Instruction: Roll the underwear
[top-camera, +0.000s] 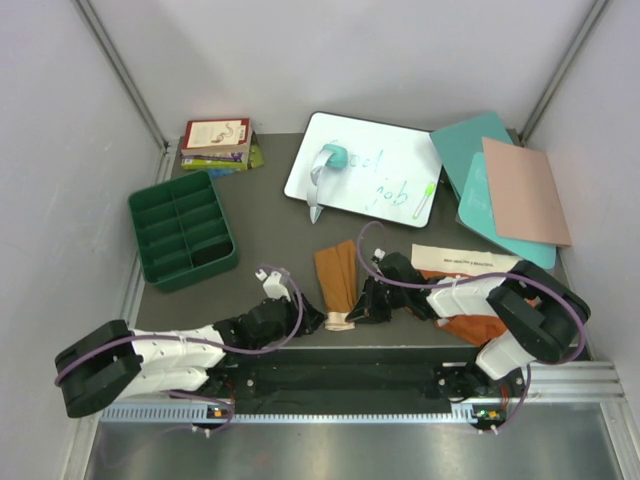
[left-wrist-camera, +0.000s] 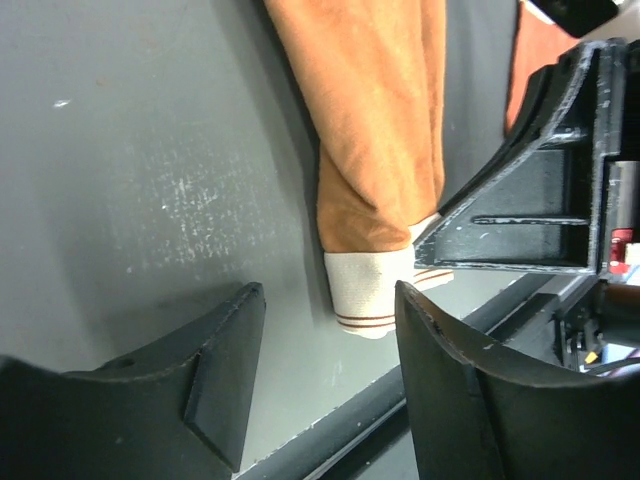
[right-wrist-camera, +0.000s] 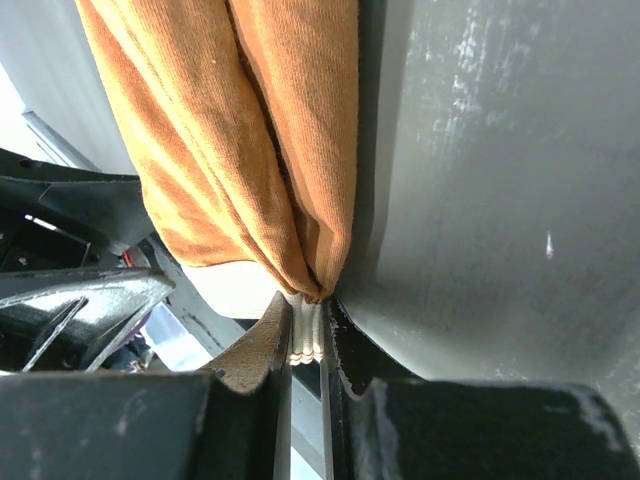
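Observation:
The orange underwear (top-camera: 337, 278) lies folded into a narrow strip on the dark table, its white waistband (top-camera: 336, 321) toward the front edge. In the left wrist view, the waistband (left-wrist-camera: 365, 285) shows thin brown stripes. My left gripper stands open at the left of the band, with the white waistband's corner between its fingers. At the waistband's other corner, my right gripper is shut on the white edge, pinching it into a bunch. The orange cloth (right-wrist-camera: 240, 130) runs away from those fingers with a lengthwise crease.
A green divided box (top-camera: 182, 231) stands at the left, with books (top-camera: 218, 140) behind it. At the back lies a whiteboard (top-camera: 362, 175) carrying a teal-and-grey item (top-camera: 322, 175). More orange and white cloth (top-camera: 468, 262) lies under the right arm. Table between the underwear and the green box is bare behind my left gripper.

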